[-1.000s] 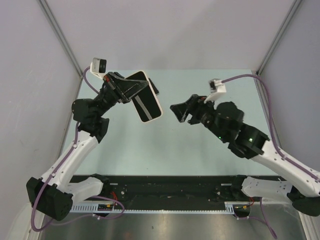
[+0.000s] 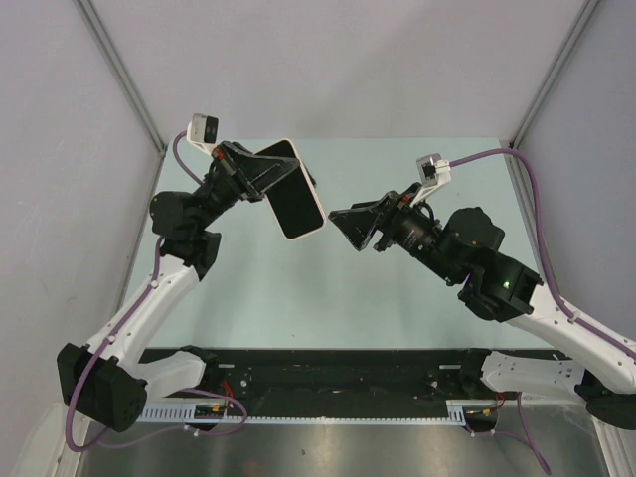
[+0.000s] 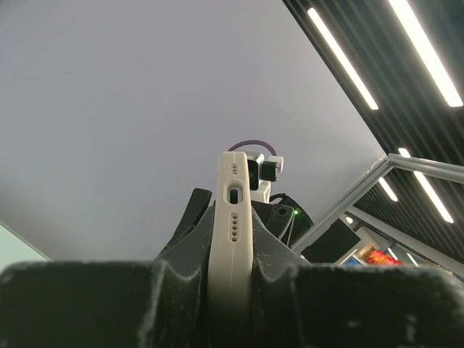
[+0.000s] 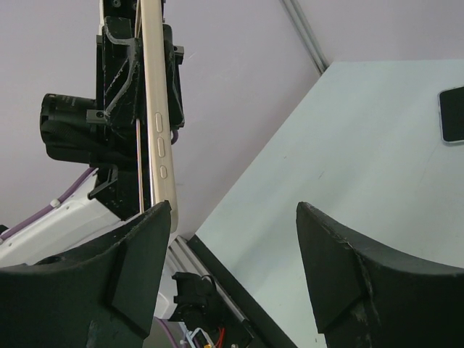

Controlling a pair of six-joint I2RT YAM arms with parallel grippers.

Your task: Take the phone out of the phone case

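Note:
A phone in a pale case (image 2: 296,207), dark screen up and thin light rim around it, hangs tilted above the table. My left gripper (image 2: 282,169) is shut on its upper part. The case's end (image 3: 235,199), with a port slot and small holes, shows upright between the fingers in the left wrist view. From the right wrist view, the case's long edge (image 4: 156,109) with button bumps stands at the left, near the tip of one finger. My right gripper is open and empty, just right of the phone's lower end and apart from it in the top view.
A black flat object (image 4: 453,114) lies on the table at the back, mostly hidden behind the phone in the top view. The pale table (image 2: 417,308) is otherwise bare. Grey walls close in the sides and back.
My left gripper and the cased phone have shifted slightly right, and a bright reflection has left the screen. The right gripper has come a little closer to the phone, moving left.

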